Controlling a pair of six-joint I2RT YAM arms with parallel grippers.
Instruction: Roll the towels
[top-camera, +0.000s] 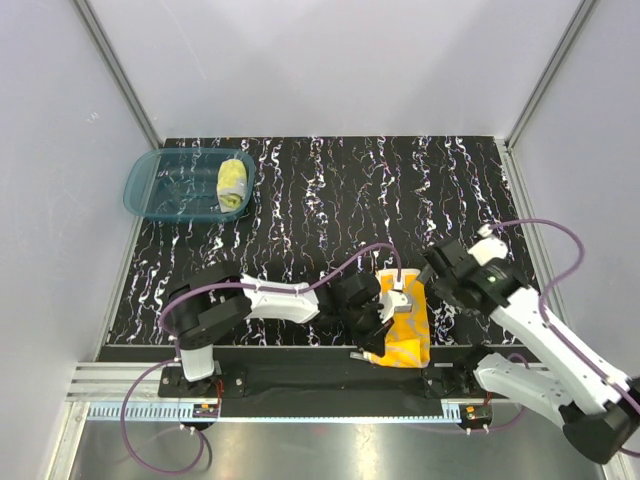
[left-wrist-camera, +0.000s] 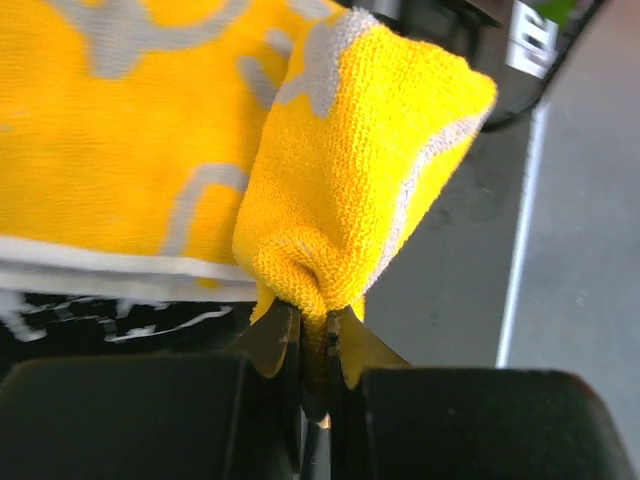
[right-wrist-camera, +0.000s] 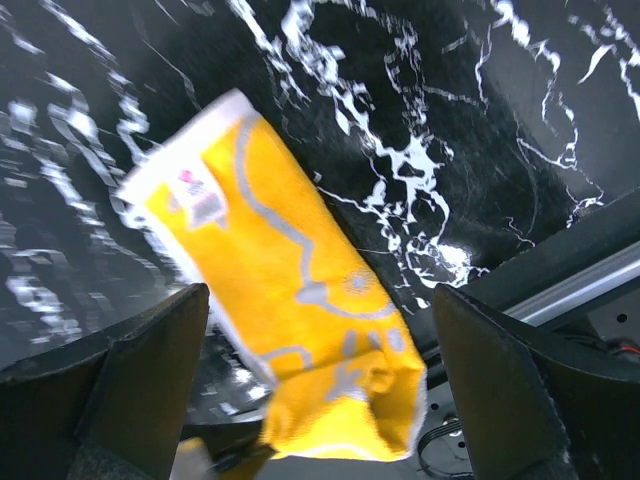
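Observation:
A folded yellow towel with grey markings lies as a long strip at the table's front edge, its near end hanging slightly past it. In the left wrist view, my left gripper is shut on a bunched corner of this towel. The right wrist view shows the towel flat, with a white hem and a label at its far end and a gathered fold at its near end. My right gripper hovers above it, open, its fingers wide apart with nothing gripped.
A teal see-through bin at the back left holds a rolled yellow-grey towel. The dark marbled table is bare behind the arms. A black ledge runs along the front.

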